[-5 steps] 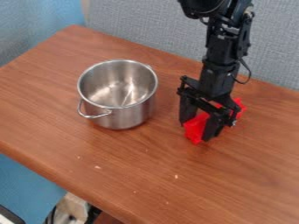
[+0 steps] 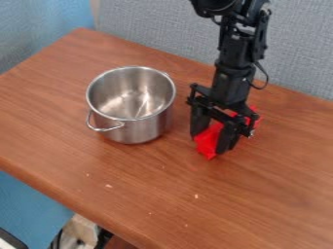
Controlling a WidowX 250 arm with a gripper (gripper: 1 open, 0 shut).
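Note:
A red object (image 2: pixel 208 143) lies on the wooden table, partly hidden by my black gripper (image 2: pixel 213 136), whose fingers reach down around it; whether they are closed on it is unclear. To its left stands a steel pot (image 2: pixel 130 102) with a wire handle; no contents show in it.
The wooden table (image 2: pixel 143 199) is clear in front and on the far left. A grey padded wall (image 2: pixel 156 24) runs behind it. Blue flooring shows past the left edge, with some clutter at the bottom left.
My arm and gripper have shifted slightly to the left, toward the pot, and the red object appears to have moved a little with them. The pot has stayed put.

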